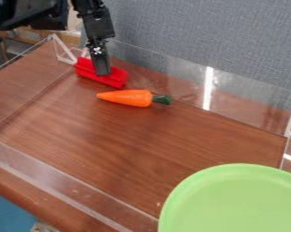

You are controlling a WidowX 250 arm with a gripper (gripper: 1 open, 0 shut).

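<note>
My black gripper [101,65] reaches down from the top left to a red object [108,80], long and block-like, lying along the back left of the wooden surface. The fingertips are at the red object; whether they hold it, and how far apart they are, I cannot tell. An orange toy carrot [124,97] with a green top lies just in front of the red object.
A green plate [232,213] sits at the front right. Clear plastic walls [227,107] border the wooden surface [111,154], whose middle and front left are bare. A grey wall stands behind.
</note>
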